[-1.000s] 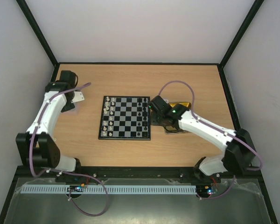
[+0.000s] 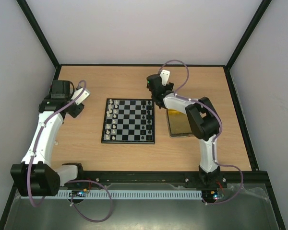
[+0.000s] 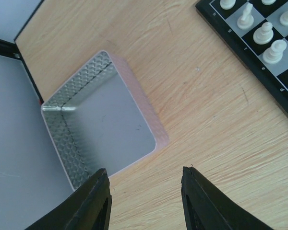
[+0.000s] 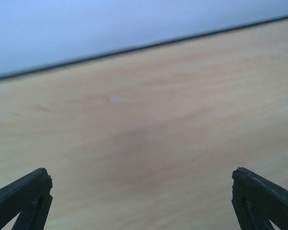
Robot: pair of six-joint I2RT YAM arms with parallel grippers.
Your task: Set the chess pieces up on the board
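The chessboard (image 2: 128, 120) lies flat mid-table. White pieces (image 2: 111, 120) fill columns along its left side, and black pieces (image 2: 146, 120) stand along its right side. In the left wrist view several white pieces (image 3: 263, 33) stand upright near the board's edge. My left gripper is over the table left of the board, fingers apart, nothing between them. My right gripper is open and empty above bare wood; from above, its arm stands just off the board's far right corner.
An empty pinkish-white bin (image 3: 138, 103) sits near the left gripper. To the right of the board a yellowish tray (image 2: 181, 125) lies partly beneath the right arm. Bare wood surrounds the board at the front and back.
The right arm has swung from over the tray toward the far side, past the board's far right corner. My left gripper has shifted slightly, now a little right of before.
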